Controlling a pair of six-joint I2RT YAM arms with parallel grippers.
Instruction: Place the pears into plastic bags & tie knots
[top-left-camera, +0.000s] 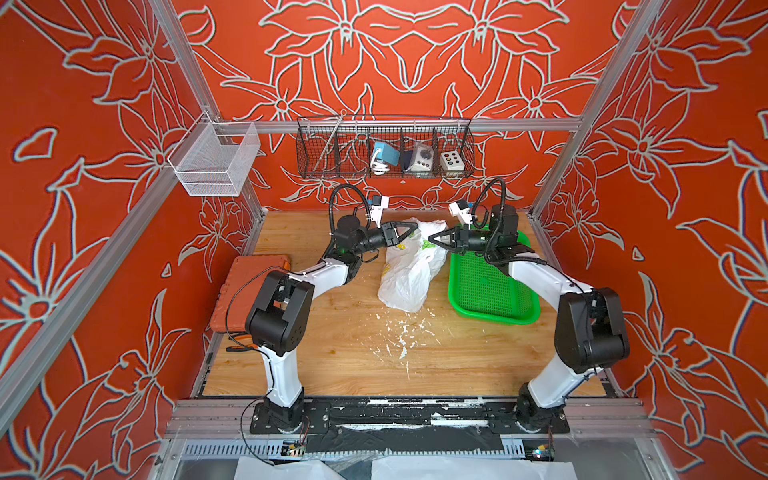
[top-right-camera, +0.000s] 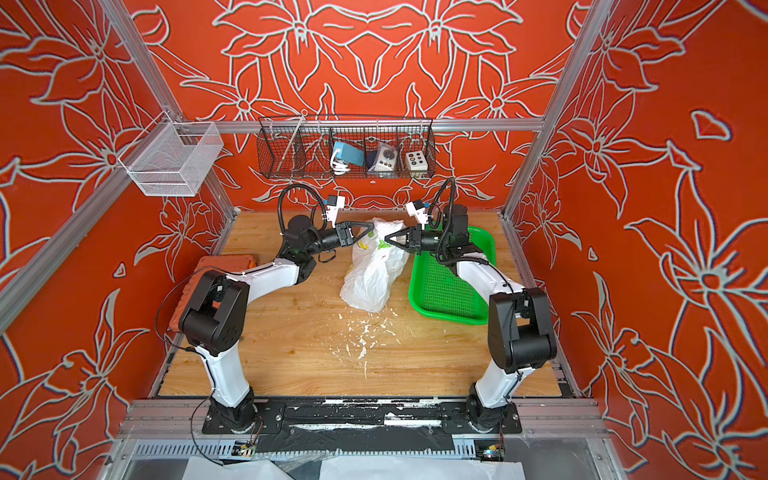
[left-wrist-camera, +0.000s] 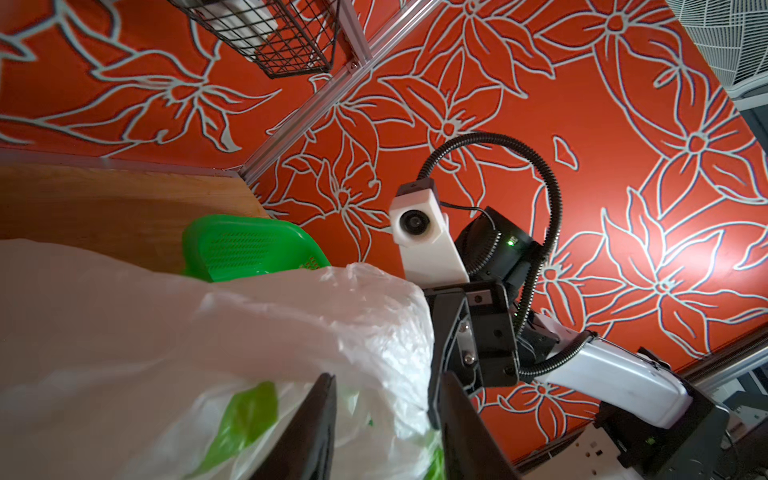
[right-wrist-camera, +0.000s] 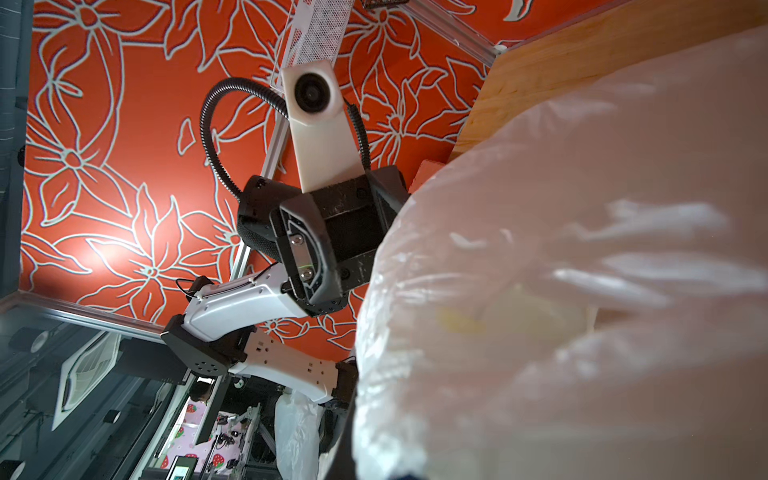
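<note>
A crumpled white plastic bag (top-left-camera: 408, 276) with green print lies at the middle of the table. Whether pears are inside is hidden. My left gripper (top-left-camera: 410, 229) hangs over the bag's back end, its fingers standing open in the left wrist view. My right gripper (top-left-camera: 434, 237) faces it from the right, at the same end of the bag; it looks shut, and the bag hides its tips in the right wrist view.
A green basket (top-left-camera: 493, 308) sits right of the bag and an orange case (top-left-camera: 244, 288) at the left. White worn marks scar the tabletop at the front middle. A wire basket (top-left-camera: 336, 160) hangs on the back wall.
</note>
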